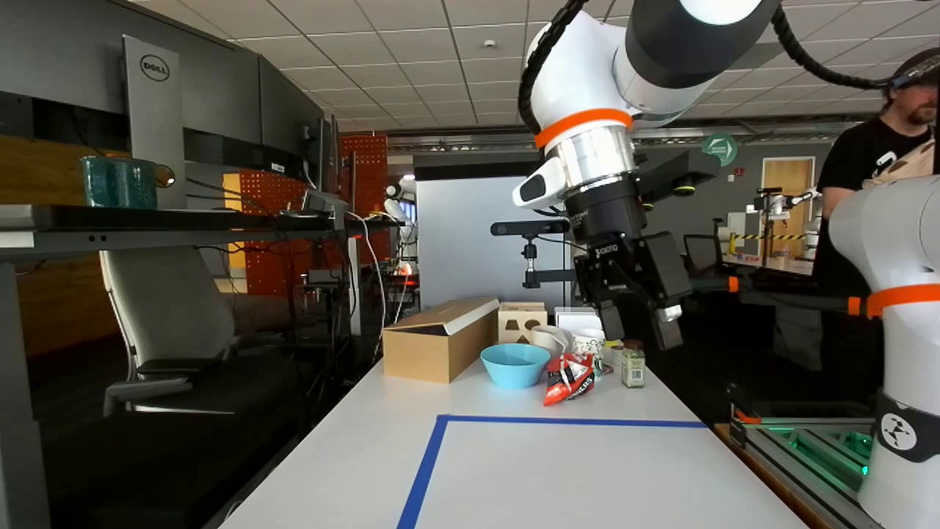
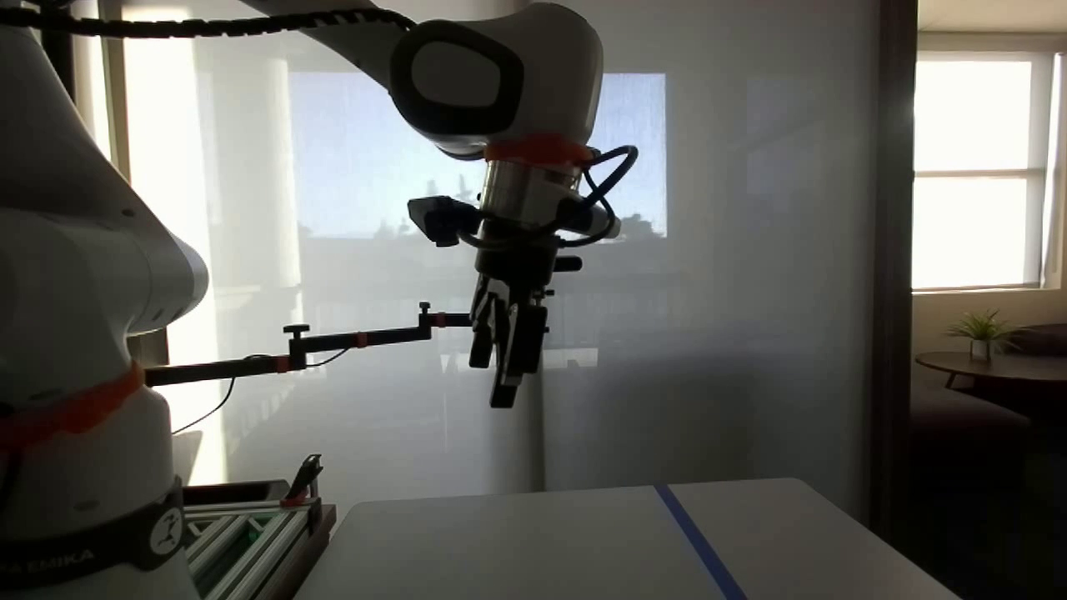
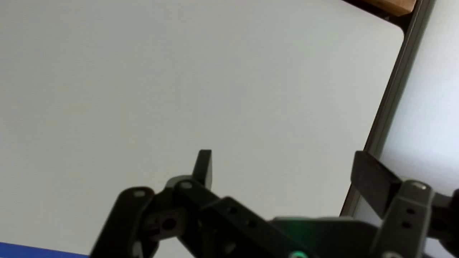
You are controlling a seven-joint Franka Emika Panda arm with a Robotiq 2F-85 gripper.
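My gripper [image 1: 641,332] hangs high above the white table [image 1: 599,476], its fingers wide apart. In the wrist view the two black fingers [image 3: 203,167] stand well separated, and only bare tabletop and the table's edge show between them. Exterior view 2 has the gripper [image 2: 492,385] in dark silhouette over the table, tilted a little. At the table's far end are a light blue bowl [image 1: 515,366], a crumpled red bag [image 1: 568,379] and a small jar [image 1: 634,366] with a greenish label. None of these touches the gripper.
A cardboard box [image 1: 440,342] stands left of the bowl, with a wooden shape-sorter block [image 1: 520,321] behind. Blue tape [image 1: 573,420] marks an empty area of the table. To the right is a second white arm piece [image 1: 899,353] beside a metal frame [image 1: 802,450].
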